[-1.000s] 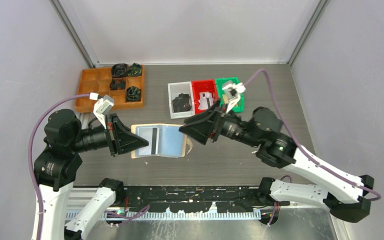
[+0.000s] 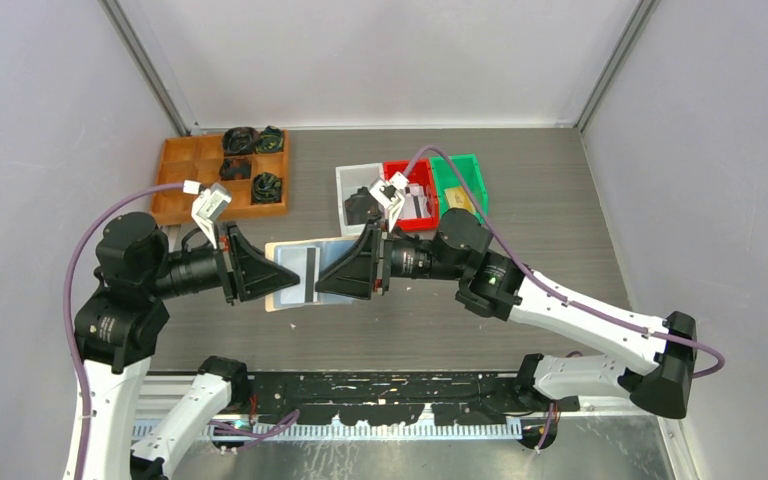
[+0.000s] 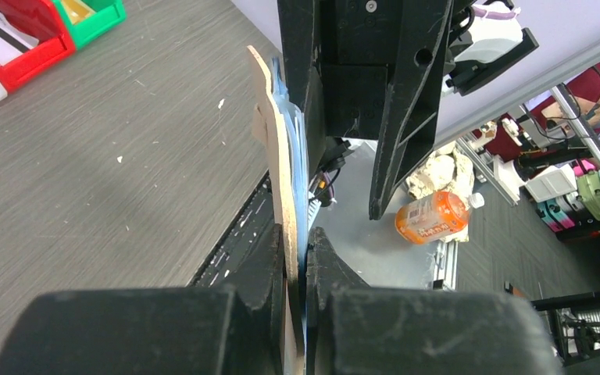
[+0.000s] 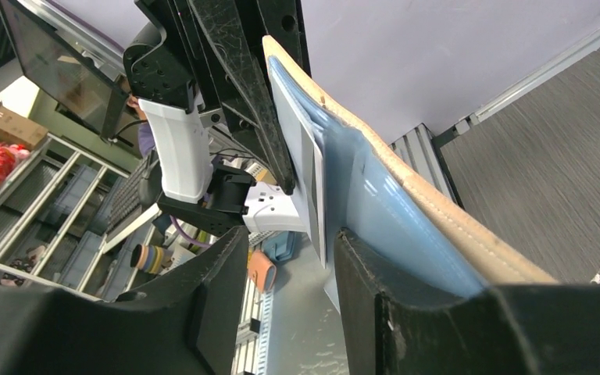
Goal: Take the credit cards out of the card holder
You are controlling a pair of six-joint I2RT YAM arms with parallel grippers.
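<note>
The beige card holder (image 2: 274, 305) with clear bluish sleeves is held up between my arms, opened out. My left gripper (image 2: 299, 281) is shut on its left side; in the left wrist view the holder's beige cover (image 3: 285, 203) stands edge-on between the fingers. A pale card with a dark stripe (image 2: 310, 272) sits in a sleeve. My right gripper (image 2: 317, 289) is over the holder's right part, its tips close to the stripe. In the right wrist view its fingers (image 4: 230, 258) stand apart, and the edge of the striped card (image 4: 319, 203) shows between and beyond them, not visibly pinched.
Behind the holder stand a white bin (image 2: 360, 168) with a dark item, a red bin (image 2: 425, 224) with cards inside and a green bin (image 2: 460, 160) with a yellowish item. A wooden compartment tray (image 2: 230, 211) is at back left. The two arms' fingers are very close together.
My right gripper has moved left from the holder's right edge to over its sleeves, near the striped card. The left gripper and the holder have barely moved.
</note>
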